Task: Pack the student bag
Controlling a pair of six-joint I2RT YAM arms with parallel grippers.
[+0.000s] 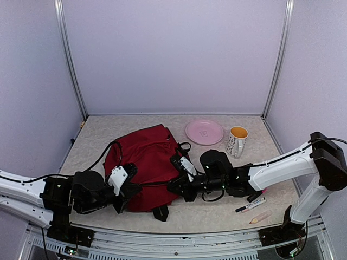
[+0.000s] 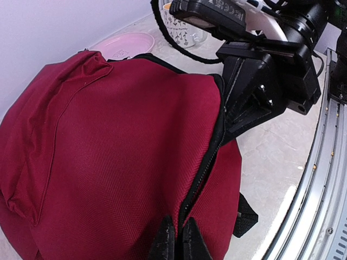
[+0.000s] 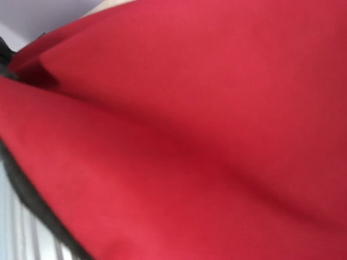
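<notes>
The red bag [image 1: 149, 151] lies on the left half of the table, filling much of the left wrist view. Its black zipper [image 2: 203, 173] runs across the front pocket. My left gripper is shut on the fabric at the zipper's left end. At the zipper's right side is my right gripper [image 1: 174, 188], shut, its black fingers [image 2: 246, 116] against the bag's edge. Whether any thin fabric or the zipper pull sits between them is hidden. In the right wrist view blurred red cloth [image 3: 217, 108] covers nearly everything.
Behind the right arm stand a pink plate [image 1: 204, 131] and a white mug [image 1: 237, 142] with an orange inside. Two markers [image 1: 254, 205] and a pale pink pen-like item [image 1: 261, 216] lie at the front right. A dark pink-ended item [image 1: 255, 196] is partly covered by the right arm.
</notes>
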